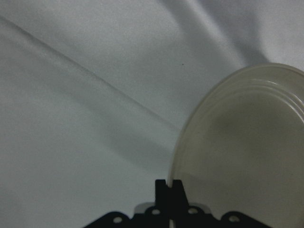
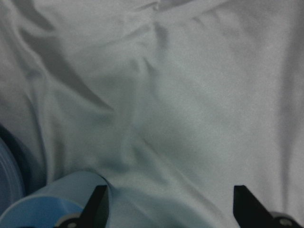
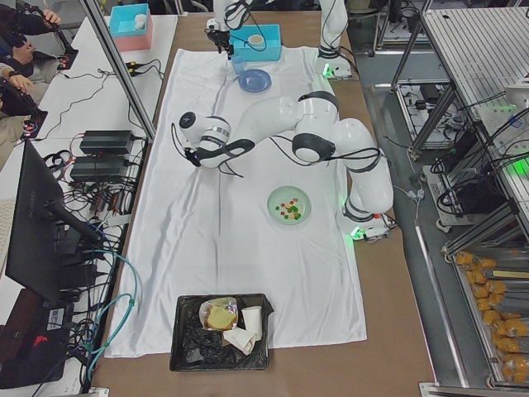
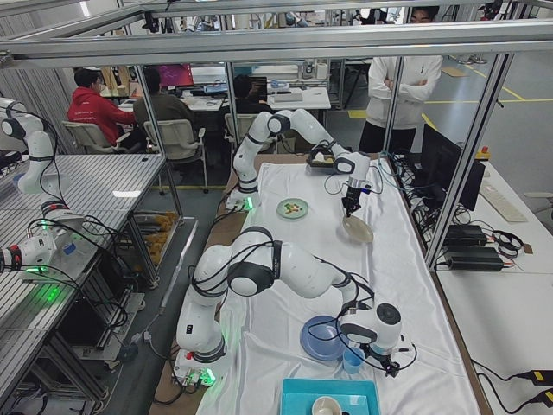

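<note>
A beige oval plate is upright or tilted below my left gripper, which is shut on its rim. My right gripper is open above the white cloth, beside a blue cup. A blue plate lies next to the cup.
A green plate with small coloured pieces sits on the right of the cloth. A black lined tray with packets stands at the near end, a blue bin at the other.
</note>
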